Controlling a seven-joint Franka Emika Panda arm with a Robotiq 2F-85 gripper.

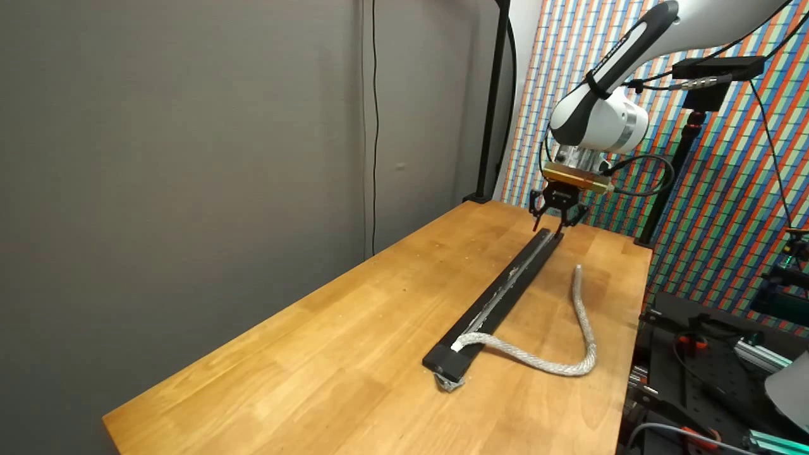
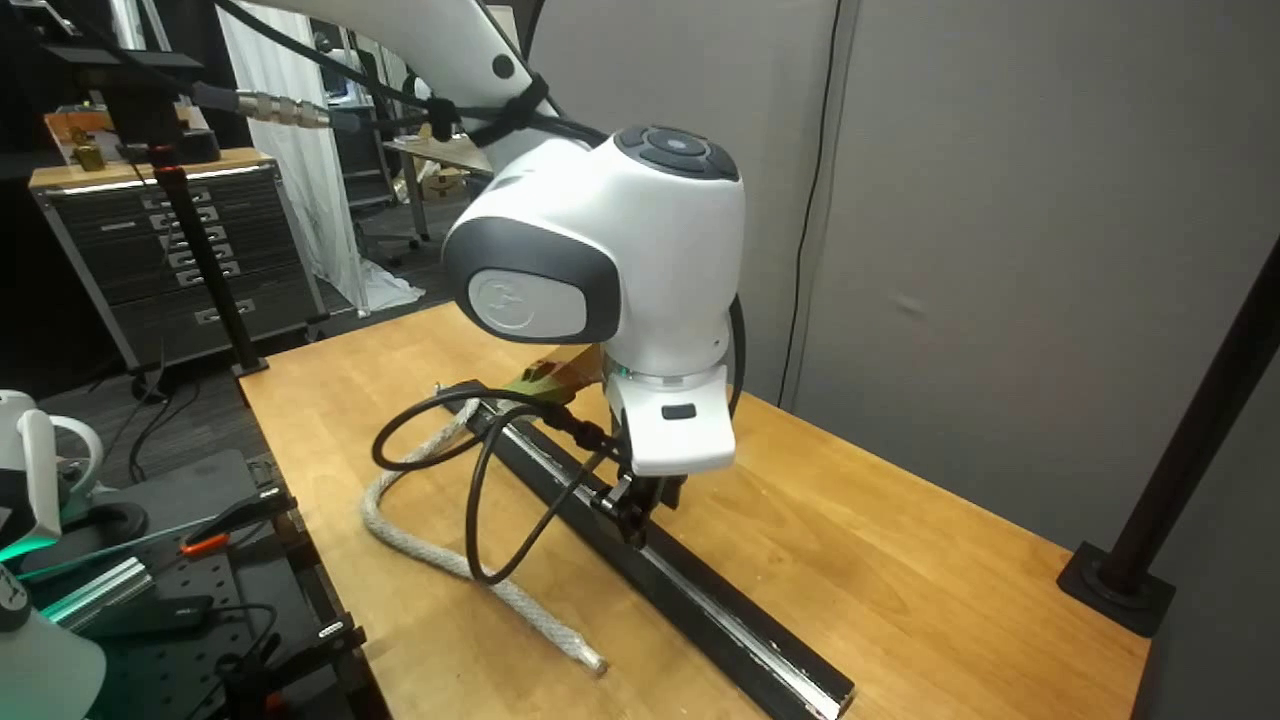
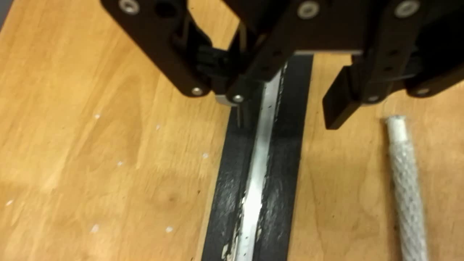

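A pale braided rope lies curved on the wooden table. One end rests on the near end of a long black strip, which has a light groove along its middle. The rope's other end lies free on the wood, to the right of the strip in the wrist view. My gripper hangs above the far end of the strip, apart from the rope. Its fingers stand apart with nothing between them; in the wrist view the left finger overlaps the strip and the right finger is over bare wood.
Bare table spreads wide on the strip's left side. A grey wall runs along one edge, with a black post at the far corner. The arm's black cable loops beside the gripper.
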